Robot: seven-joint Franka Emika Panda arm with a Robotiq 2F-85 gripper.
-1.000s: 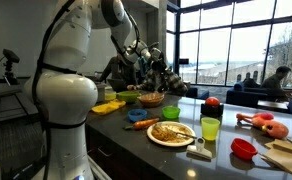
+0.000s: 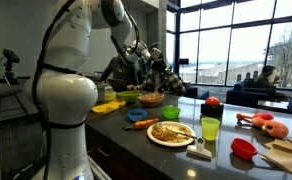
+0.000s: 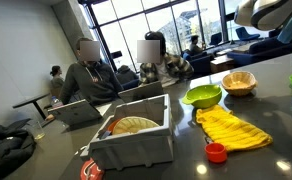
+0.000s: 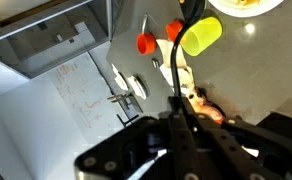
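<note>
In the wrist view my gripper is shut on a slim dark utensil (image 4: 189, 20), which runs up to the top edge; its far end lies outside that view. Exterior view 1 has the gripper (image 2: 162, 74) raised above the far part of the table, near a brown bowl (image 2: 151, 100). At that size its fingers are too dark and small to make out. The white plate (image 2: 170, 139) with food on it sits closer to the camera, well apart from the gripper.
Around the plate stand a green bowl (image 2: 183, 112), a blue bowl (image 2: 137, 115), a yellow-green cup (image 2: 210, 129) and a red bowl (image 2: 243, 149). A grey bin (image 3: 136, 135), a yellow cloth (image 3: 231, 130) and a red cup (image 3: 215, 152) occupy the other side.
The arm and the tabletop objects look the same in exterior view 1.
</note>
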